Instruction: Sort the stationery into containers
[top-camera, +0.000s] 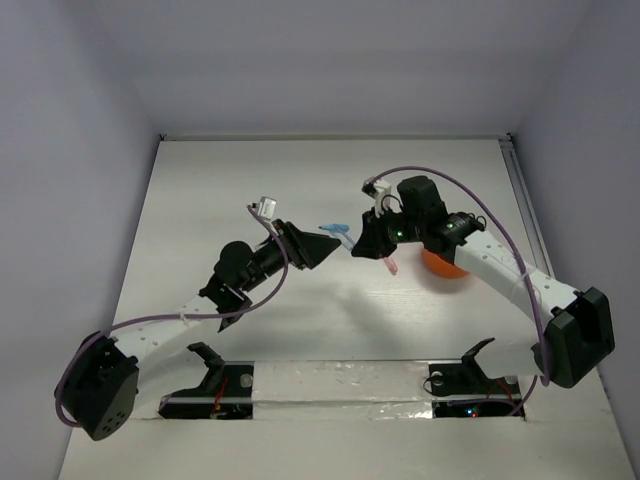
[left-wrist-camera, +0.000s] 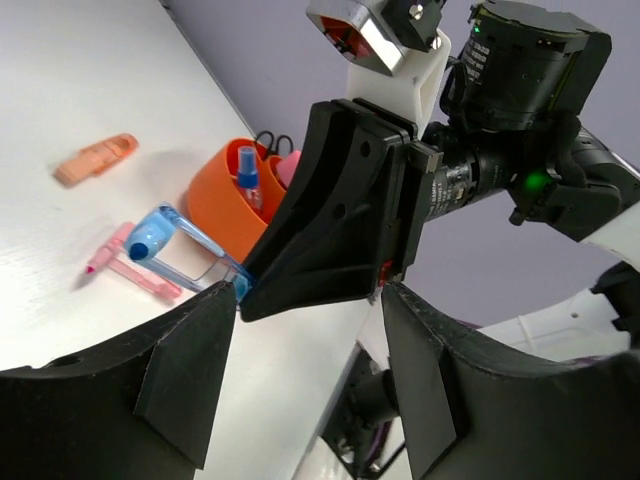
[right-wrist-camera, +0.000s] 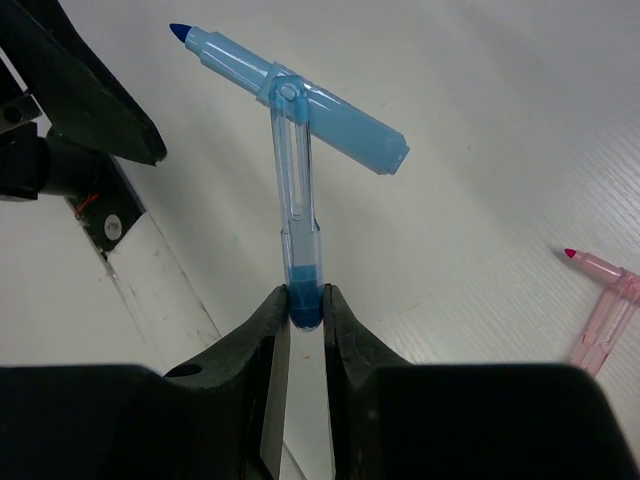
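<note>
A light blue compass-like piece, a marker (right-wrist-camera: 350, 130) hinged to a clear leg (right-wrist-camera: 298, 200), hangs in the air over the table. My right gripper is shut on the end of the clear leg. Facing it from the left, my left gripper (top-camera: 326, 246) is part open and close to the marker; nothing shows between its fingers. An orange cup (left-wrist-camera: 215, 200) stands beyond, holding a blue marker (left-wrist-camera: 247, 168), black scissors handles and something pink. A similar pink piece (left-wrist-camera: 140, 270) lies on the table.
An orange item (left-wrist-camera: 97, 159) lies flat near the cup in the left wrist view. Both arms reach over the middle of the white table (top-camera: 220, 165), whose back and left parts look clear. The two gripper tips are very close together.
</note>
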